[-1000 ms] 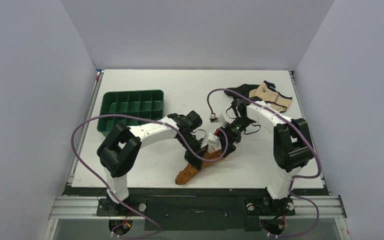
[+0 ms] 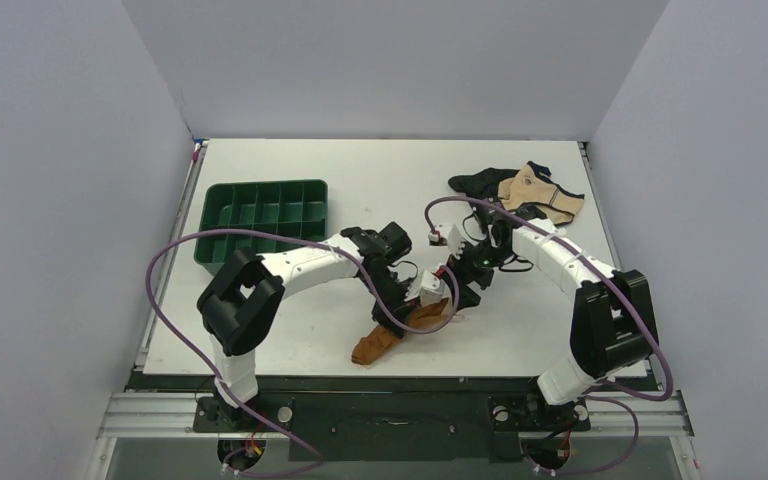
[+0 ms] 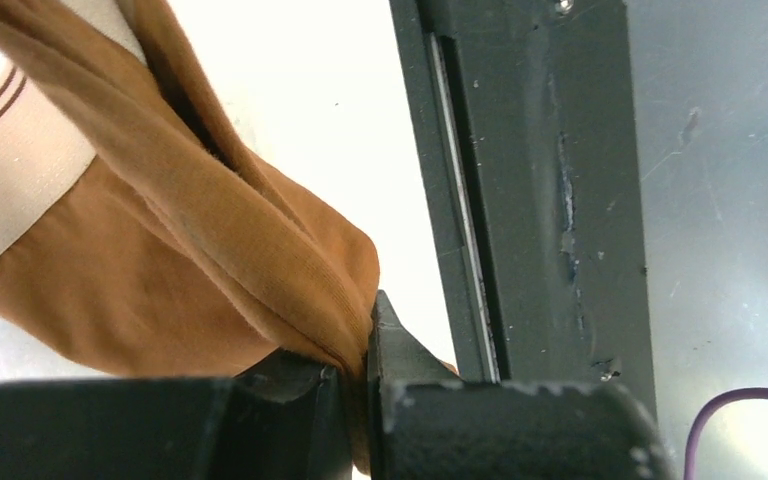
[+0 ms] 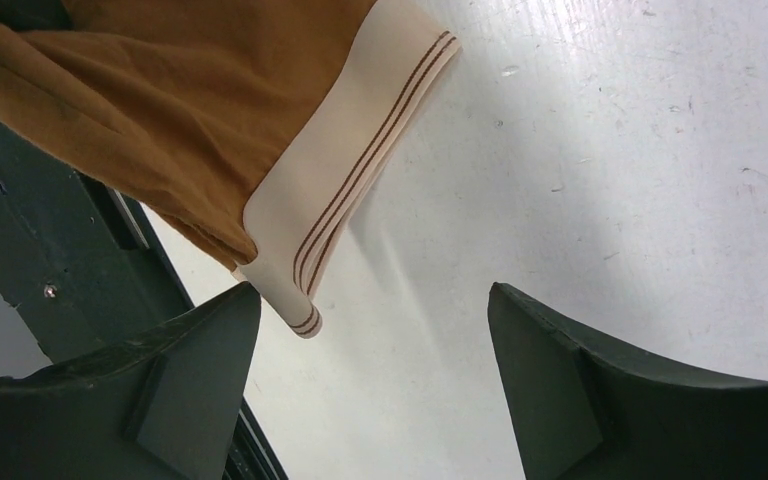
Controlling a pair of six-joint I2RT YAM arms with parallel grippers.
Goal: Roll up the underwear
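Note:
Brown underwear (image 2: 377, 344) with a cream waistband (image 4: 305, 190) lies bunched near the front edge of the white table. My left gripper is shut on a fold of the brown cloth, which runs between its fingertips and fans out beyond them. In the right wrist view, the waistband with two dark stripes hangs at a slant, its lower corner beside the left finger (image 4: 195, 370). My right gripper stands open, with bare table showing between its fingers. From above, both arms partly cover the underwear.
A green divided box (image 2: 265, 207) stands at the back left. Beige underwear (image 2: 542, 192) and a dark piece of cloth (image 2: 480, 183) lie at the back right. Past the table's front edge runs a dark rail (image 3: 550, 200). The table's right front is clear.
My right arm has shifted to the right and slightly forward, its gripper now a little farther right. The left arm and the underwear have moved only slightly.

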